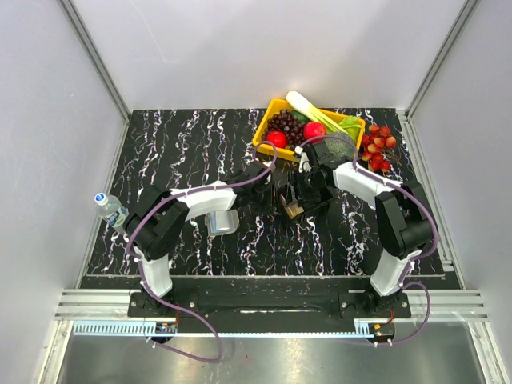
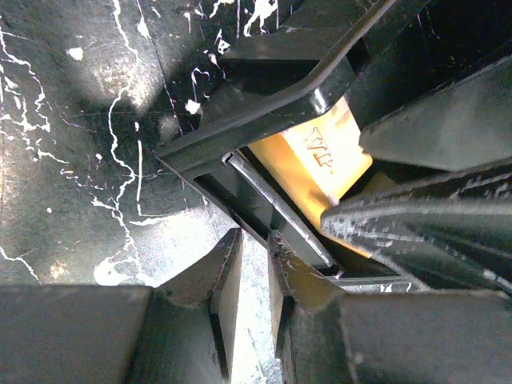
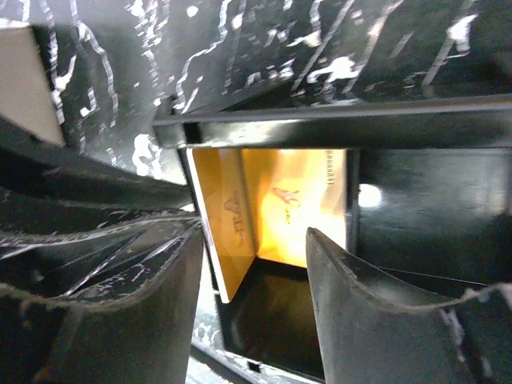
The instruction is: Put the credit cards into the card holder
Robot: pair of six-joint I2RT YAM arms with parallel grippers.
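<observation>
The black card holder [image 2: 240, 128] is tilted in the left wrist view, with my left gripper shut on its thin lower edge. Inside it, an orange-yellow card [image 2: 324, 156] shows. Seen from the right wrist, an orange card [image 3: 298, 210] lies in one compartment of the holder. A second orange surface with a pale edge, seemingly another card [image 3: 226, 216], stands beside it, close to the left finger. My right gripper has its fingers apart over the holder's opening, and nothing is clamped between them. From above, both arms mostly cover the holder.
A yellow basket of fruit and vegetables [image 1: 261, 130] stands just behind the grippers. Grapes [image 1: 378, 147] lie to its right. A pale box [image 1: 222, 223] sits under the left arm, and a water bottle [image 1: 111, 211] stands far left. The front middle of the table is clear.
</observation>
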